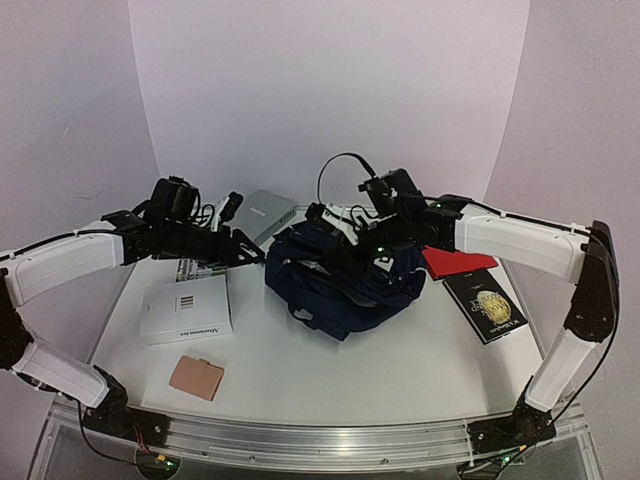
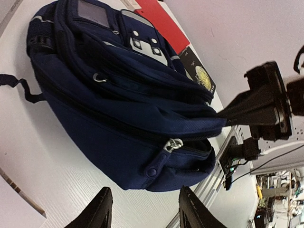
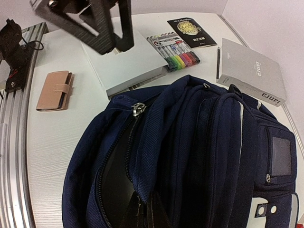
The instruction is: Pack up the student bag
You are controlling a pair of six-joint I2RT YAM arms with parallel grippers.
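Observation:
The navy backpack (image 1: 345,290) lies in the middle of the table, its front pocket unzipped and gaping in the right wrist view. On the edge of that pocket's fabric (image 3: 147,166), my right gripper is shut. The left wrist view also shows the right fingers pinching the flap near the metal zipper pull (image 2: 173,144). My left gripper stands open and empty, just off the bag's left side in the top view. A white box (image 1: 187,310), a tan wallet (image 1: 196,377), coloured markers (image 3: 175,52) and a grey box (image 1: 262,215) lie to the left.
Right of the bag are a red folder (image 1: 458,262) and a black book (image 1: 486,303). Another black book (image 3: 192,32) lies at the back left. Bare table stretches in front of the bag, up to the metal rail (image 1: 310,440).

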